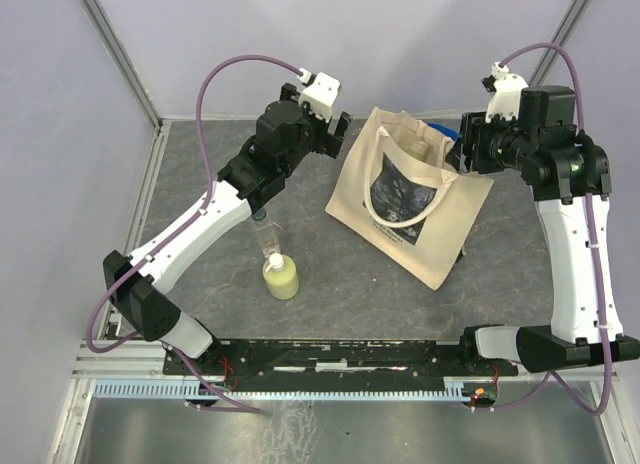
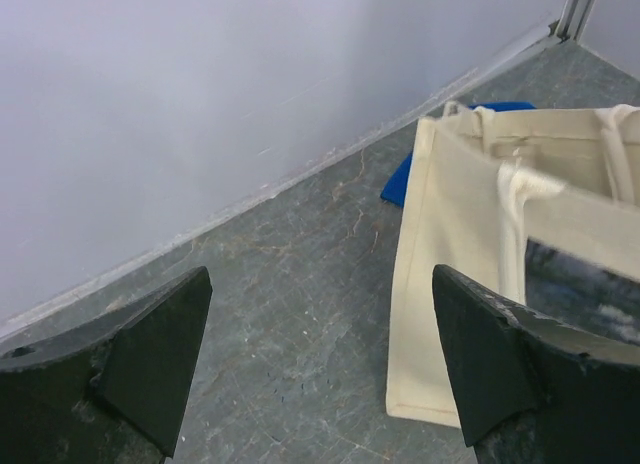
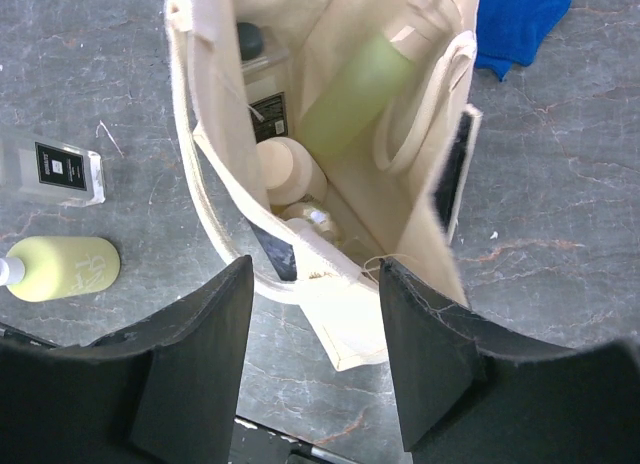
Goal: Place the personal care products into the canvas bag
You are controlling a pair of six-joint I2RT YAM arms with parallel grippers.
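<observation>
The beige canvas bag (image 1: 405, 214) stands right of centre, its mouth narrowed. In the right wrist view it holds a green bottle (image 3: 350, 104), a clear bottle with a dark cap (image 3: 270, 92) and a white-lidded container (image 3: 288, 171); the top view hides them. A yellow-green pump bottle (image 1: 282, 279) and a clear bottle (image 1: 267, 232) are on the table at left. My left gripper (image 1: 342, 134) is open and empty, apart from the bag's upper left side. At the bag's right rim, my right gripper (image 1: 458, 156) has its fingers apart, holding nothing visible.
A blue cloth (image 3: 520, 22) lies behind the bag. The bag's handle loop (image 1: 405, 224) hangs down its front. Bare table (image 1: 330, 294) shows in front, and a pale wall closes off the back.
</observation>
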